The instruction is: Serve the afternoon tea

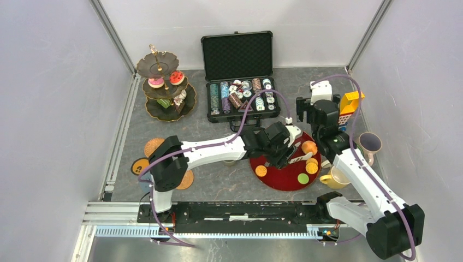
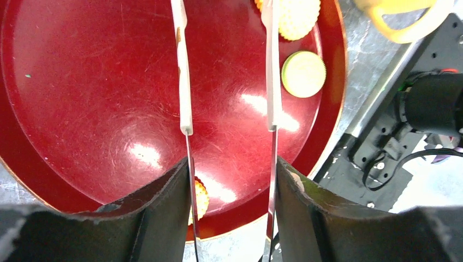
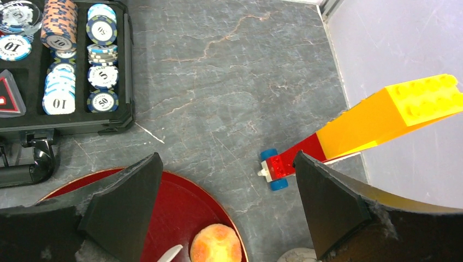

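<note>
My left gripper is shut on a pair of tongs [image 2: 183,82] with thin metal arms and long white ends; they hang over the red round tray [image 1: 275,183]. On that tray lie an orange bun [image 1: 309,148], ridged yellow biscuits [image 1: 312,168], a green disc [image 2: 303,74] and another yellow biscuit [image 1: 261,171]. Nothing lies between the white ends. My right gripper stands open and empty, above the grey table between the chip case and a yellow-and-red block toy [image 3: 371,123]. A three-tier stand [image 1: 173,112] with small cakes is at the back left.
The open chip case [image 1: 237,54] stands at the back middle. At the right are a yellow mug [image 1: 337,178] and a purple-grey mug [image 1: 369,143], close to the right arm. Several round coasters [image 1: 154,146] lie at the left. Bare table shows between stand and case.
</note>
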